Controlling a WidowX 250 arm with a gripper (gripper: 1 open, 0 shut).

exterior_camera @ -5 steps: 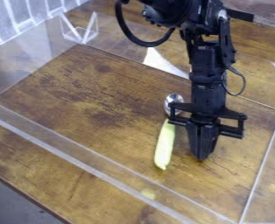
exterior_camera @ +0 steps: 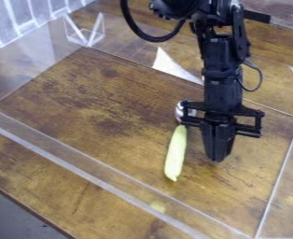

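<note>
My black gripper [exterior_camera: 217, 149] hangs low over the wooden board, to the right of a long pale yellow-green object [exterior_camera: 175, 152] lying lengthwise there. Its fingers point down; how far apart they stand is hard to make out. A small shiny metal object [exterior_camera: 182, 112] sits just above the pale object's upper end, partly behind the gripper.
The wooden surface [exterior_camera: 75, 103] is clear to the left. Transparent low walls or panels edge it at front, left and right, with white triangular pieces at the back. A grey floor shows at the lower left.
The arm and gripper have shifted only slightly. The pale object lies in the same place.
</note>
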